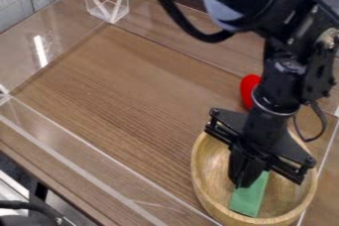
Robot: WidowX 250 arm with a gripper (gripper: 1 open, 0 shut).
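A tan bowl (pixel 212 185) sits at the bottom right with a green block (pixel 248 198) lying in it. My black gripper (pixel 244 178) reaches down into the bowl over the block's upper end, its fingers close together. Whether anything is between them is hidden. A red object (pixel 249 89) shows partly behind the arm at the right.
The wooden table (pixel 106 101) is clear across the middle and left. A clear V-shaped holder (pixel 106 4) stands at the back left. Table edges run along the left and lower left.
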